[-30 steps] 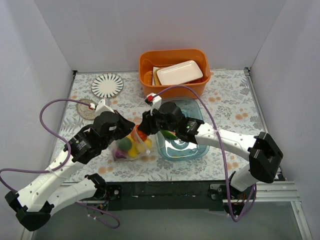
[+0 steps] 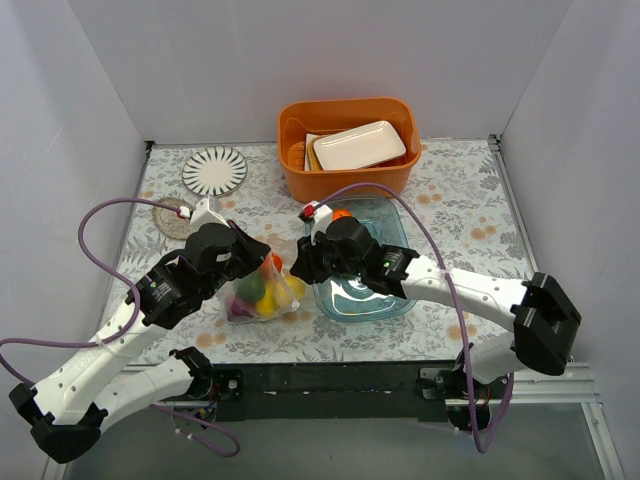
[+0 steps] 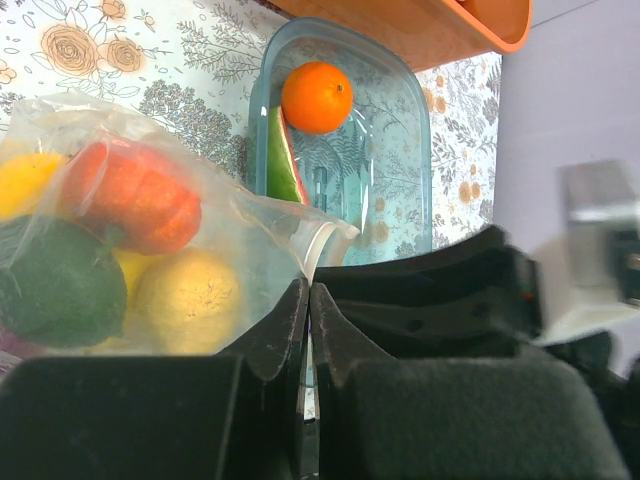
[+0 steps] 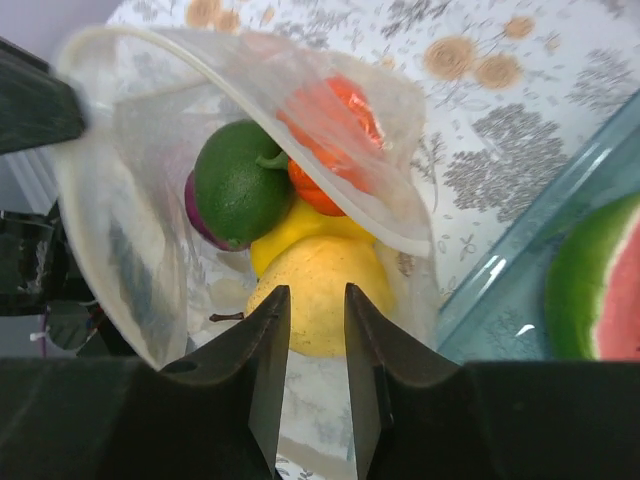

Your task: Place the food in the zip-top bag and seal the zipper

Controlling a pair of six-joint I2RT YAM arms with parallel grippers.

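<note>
A clear zip top bag (image 3: 258,218) stands with its mouth open, its rim pinched in my shut left gripper. Inside it lie a red-orange pumpkin (image 3: 135,197), a dark green vegetable (image 3: 62,287), a round yellow fruit (image 4: 322,285) and a purple piece (image 4: 197,212). My right gripper hovers by the bag's mouth, its fingers part open, with bare space between them through which the yellow fruit shows below. In the blue-tinted clear container (image 3: 428,150) an orange (image 3: 317,97) and a watermelon slice (image 3: 283,165) remain visible.
An orange basket (image 2: 347,112) holding a cream tray (image 2: 359,146) stands at the back. A striped plate (image 2: 214,171) and a woven coaster (image 2: 172,218) lie at the back left. Patterned table on the right is clear.
My right gripper has come away from the red-orange pumpkin, now down in the bag, and shifted a little right and toward the front. The left arm holds still.
</note>
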